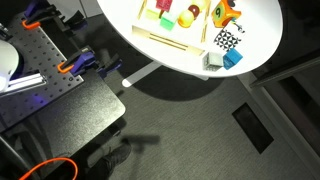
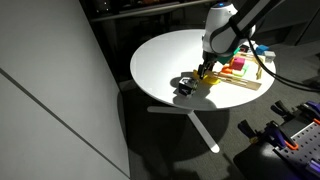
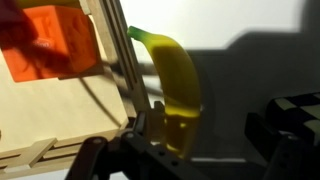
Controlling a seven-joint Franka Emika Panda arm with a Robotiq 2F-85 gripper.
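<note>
A yellow banana with a green stem lies on the white table, alongside the outer wall of a wooden tray in the wrist view. My gripper is open, its fingertips spread on either side of the banana's near end. One finger is close to the tray wall; the other is over the table near a black-and-white checkered thing. No contact with the banana can be made out. Exterior view 2 shows the arm reaching down at the tray's side.
Inside the tray, an orange-red block lies close to the wall beside the banana. A grey cube and a blue cube stand near the table edge. Bare white tabletop stretches away from the tray in exterior view 2.
</note>
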